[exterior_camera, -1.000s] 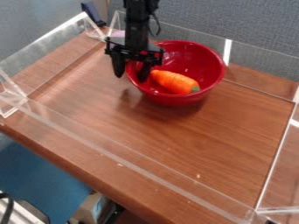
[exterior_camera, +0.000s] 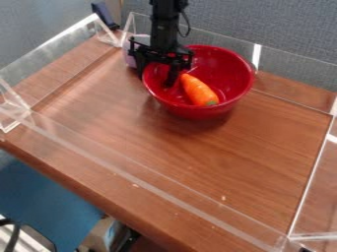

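A red bowl stands on the wooden tabletop at the upper middle, with an orange toy carrot lying tilted inside it. My black gripper hangs over the bowl's left side, its lower part reaching down by the rim, left of the carrot. Whether its fingers are open or shut is too dark and small to tell. A pinkish object is partly hidden behind the gripper at the left.
Clear low walls edge the wooden table. The front and right parts of the tabletop are empty. A grey panel stands behind.
My gripper has shifted a little right. The carrot now lies more steeply angled, and the bowl looks slightly shifted.
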